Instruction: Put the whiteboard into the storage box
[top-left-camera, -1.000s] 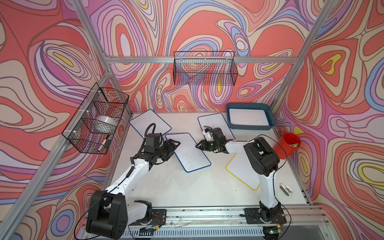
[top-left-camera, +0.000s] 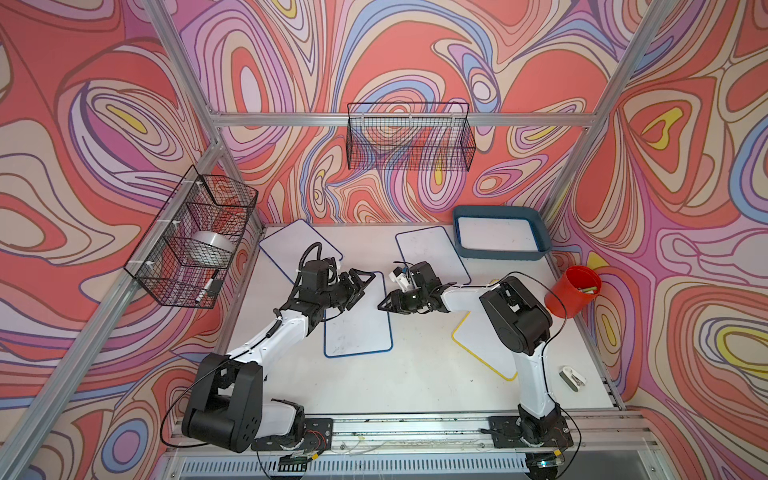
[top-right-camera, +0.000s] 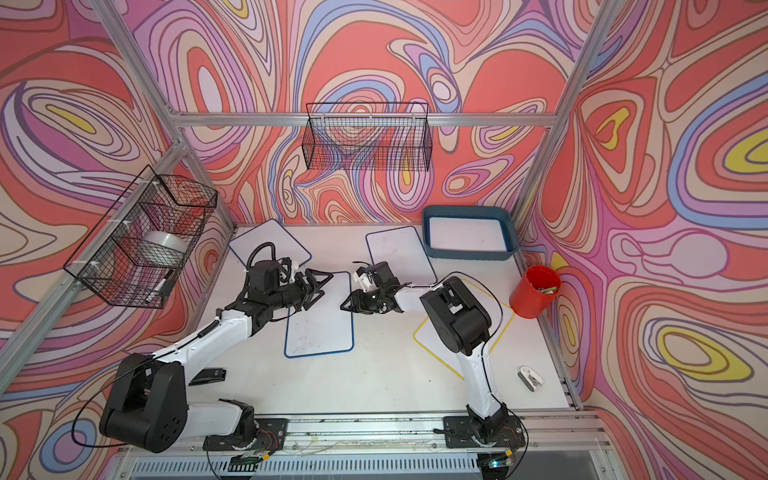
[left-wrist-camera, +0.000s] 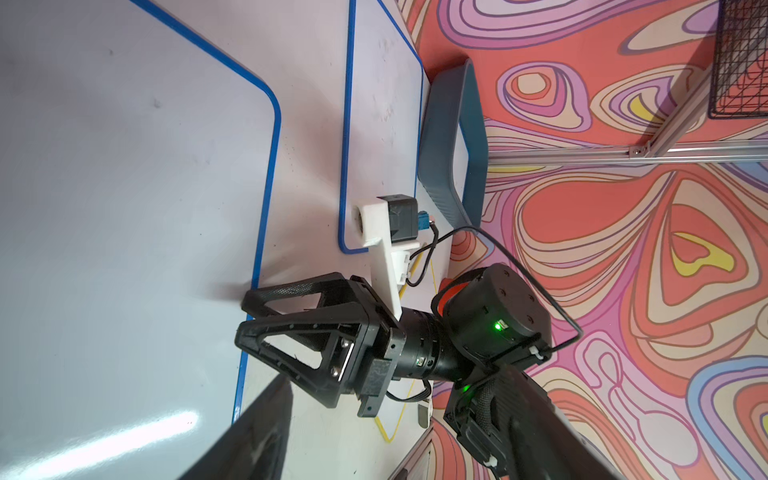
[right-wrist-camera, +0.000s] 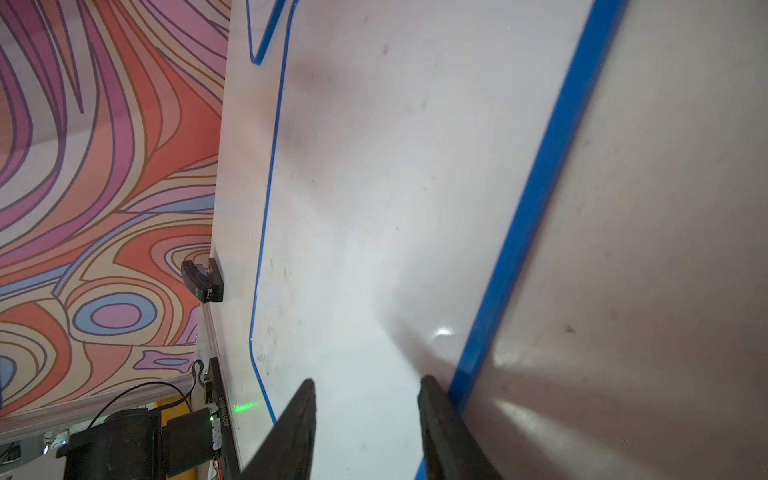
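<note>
A blue-edged whiteboard (top-left-camera: 357, 329) lies at the middle of the table. My left gripper (top-left-camera: 366, 283) is open over its far part, with nothing seen between its fingers. At the board's right edge my right gripper (top-left-camera: 385, 305) is open. In the right wrist view its fingertips (right-wrist-camera: 433, 393) stand close to the blue edge of the whiteboard (right-wrist-camera: 416, 232); whether they touch it I cannot tell. The dark teal storage box (top-left-camera: 502, 255) is at the back right, a flat white surface showing inside it.
Other blue-edged boards lie at the back left (top-left-camera: 297, 242) and beside the box (top-left-camera: 432, 249). A yellow-edged board (top-left-camera: 488, 340) lies under the right arm. A red bucket (top-left-camera: 561, 300) stands at the right edge. The front middle of the table is clear.
The central whiteboard has turned straighter and shifted towards the front left. My left gripper has moved right. My right gripper has moved left and slightly frontward.
</note>
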